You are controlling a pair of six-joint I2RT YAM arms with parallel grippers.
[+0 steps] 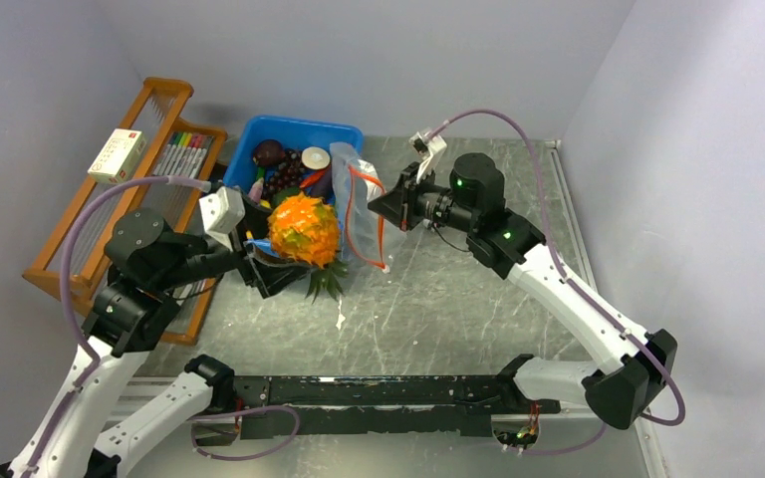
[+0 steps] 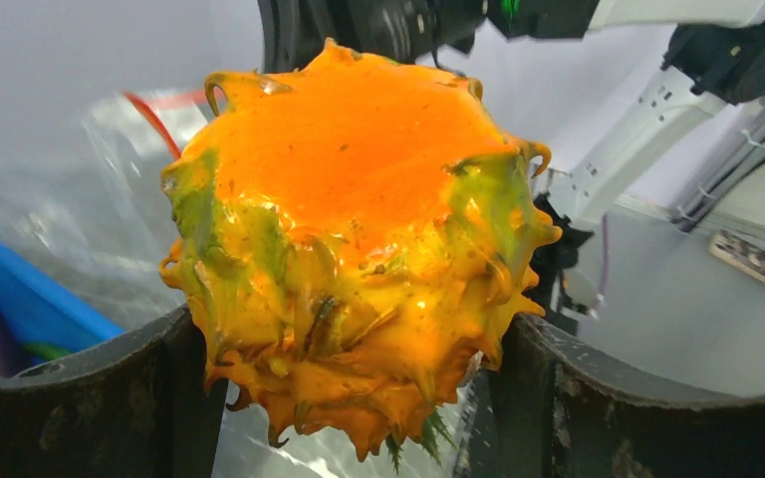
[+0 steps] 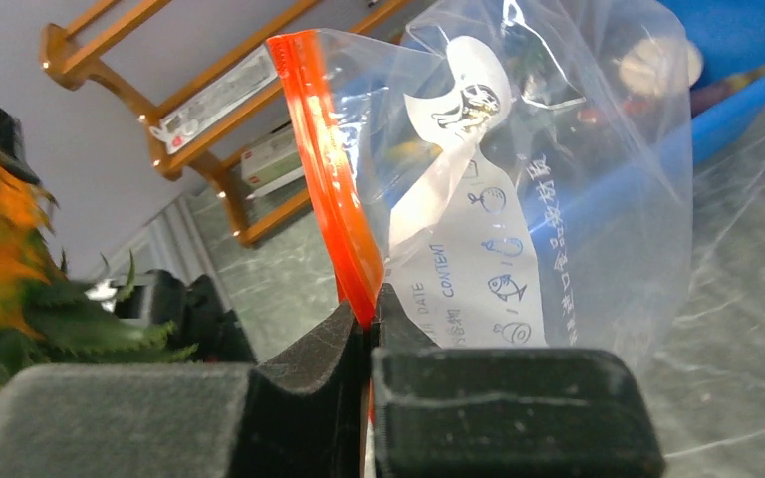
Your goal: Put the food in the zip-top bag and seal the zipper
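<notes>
An orange spiky fruit [image 1: 304, 231] with green leaves below hangs in my left gripper, between its fingers, seen from above and filling the left wrist view. Just right of it, my right gripper is shut on the clear zip bag [image 3: 588, 249] by its orange zipper edge [image 3: 324, 139]. The bag hangs upright with a printed white label; in the right wrist view the fruit is at the left edge, outside the bag.
A blue bin [image 1: 309, 129] of assorted food sits behind the fruit and bag. A wooden rack [image 1: 60, 249] with pens and a box stands at the left. The grey table [image 1: 438, 319] is clear at front and right.
</notes>
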